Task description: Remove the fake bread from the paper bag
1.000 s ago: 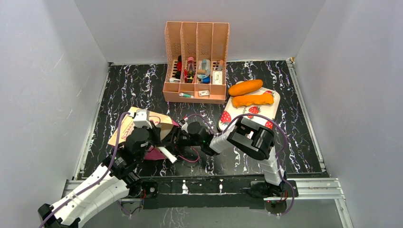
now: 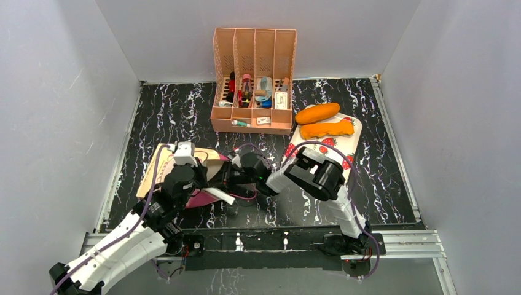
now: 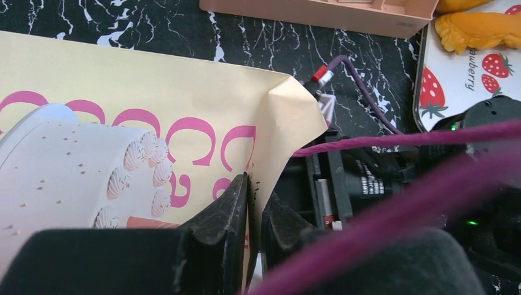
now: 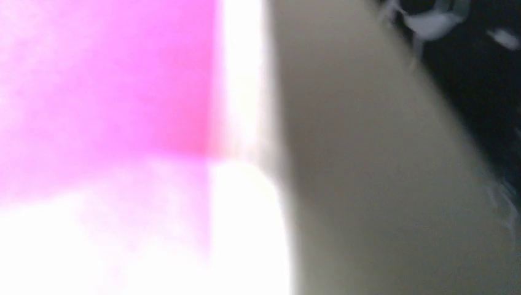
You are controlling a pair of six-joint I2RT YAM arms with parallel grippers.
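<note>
The paper bag [image 2: 149, 176] lies at front left, cream with pink print and a pink side. In the left wrist view, my left gripper has its fingertips on either side of the bag's folded paper edge [image 3: 289, 110]. My right gripper [image 2: 218, 175] reaches into the bag's mouth; its tips are hidden. The right wrist view is blurred, showing pink and beige paper, so what it holds cannot be seen. Two orange fake breads [image 2: 317, 112] [image 2: 327, 129] lie on the strawberry board [image 2: 354, 144] at right.
A pink compartment organizer [image 2: 252, 129] with small items stands at the back centre. Bare marble table lies behind the bag and right of the board. Walls enclose the table at back and sides.
My right arm has shifted slightly left and toward the bag since a second ago. The bag has moved slightly; the left arm is nearly still.
</note>
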